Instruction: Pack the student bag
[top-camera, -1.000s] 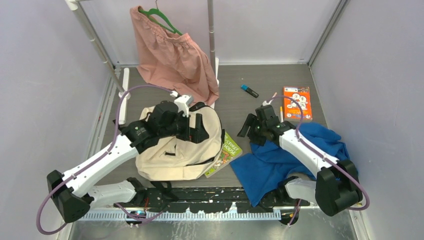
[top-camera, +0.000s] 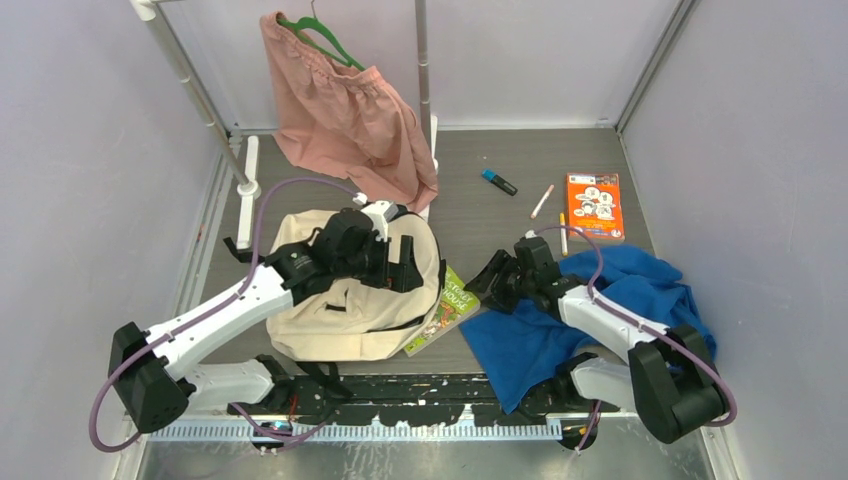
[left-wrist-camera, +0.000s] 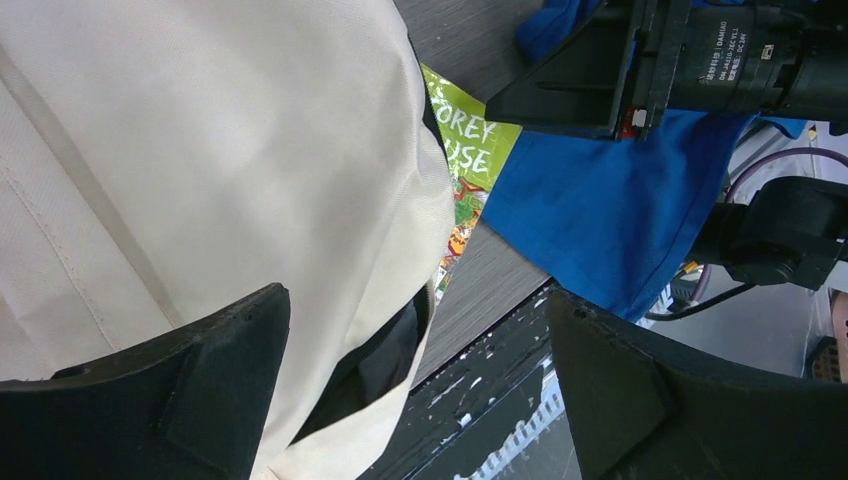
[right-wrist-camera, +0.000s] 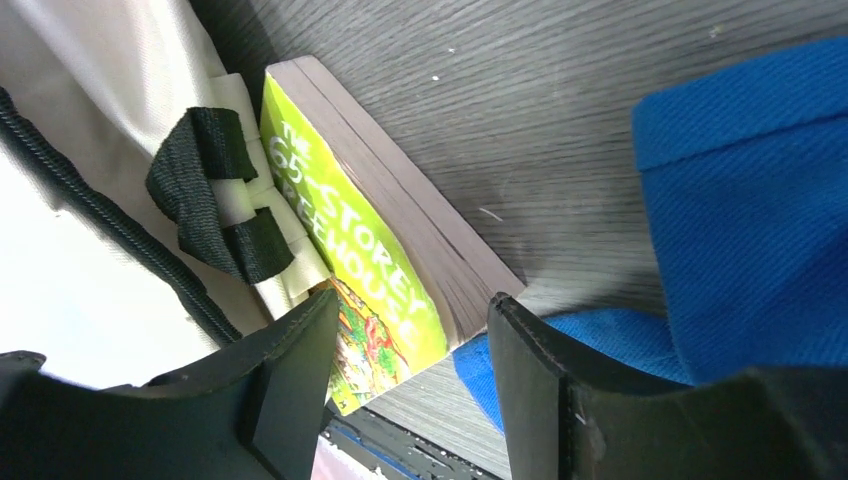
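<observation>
The cream bag (top-camera: 350, 325) lies flat on the left of the table, with its dark inside (left-wrist-camera: 375, 365) showing along one edge. A green book (top-camera: 447, 312) sticks out from beneath the bag's right side; its lower left part is hidden. Over the bag stands my left gripper, open and empty. My right gripper is open over the book (right-wrist-camera: 375, 250), one finger on the cover side near the bag and the other past the page edge. Whether the fingers touch the book I cannot tell.
Blue cloth (top-camera: 520, 345) lies right of the book under the right arm. An orange book (top-camera: 595, 207), a marker (top-camera: 499, 182) and two thin pens lie behind. Pink shorts (top-camera: 345, 125) hang from a rack at the back. Table between the bag and the pens is bare.
My right gripper has come down and left toward the book. The left arm has shifted slightly right and toward the front. Bag and book have moved slightly left.
</observation>
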